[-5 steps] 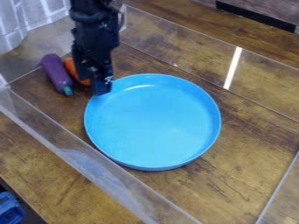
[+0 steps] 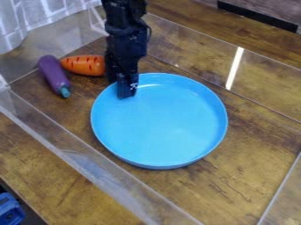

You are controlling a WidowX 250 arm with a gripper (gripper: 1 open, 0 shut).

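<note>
My black gripper (image 2: 123, 75) reaches down from the top, its fingers at the upper-left rim of a blue plate (image 2: 159, 123), just right of an orange carrot (image 2: 83, 65). Whether it is open or shut, or holds anything, I cannot tell. A purple eggplant (image 2: 53, 75) lies left of the carrot.
The wooden table (image 2: 235, 185) is clear to the right and front. A clear plastic wall runs along the left side, with a blue object (image 2: 7, 211) beyond it at the lower left.
The plate has shifted slightly right, and more of the carrot shows. My gripper has moved a little to the right.
</note>
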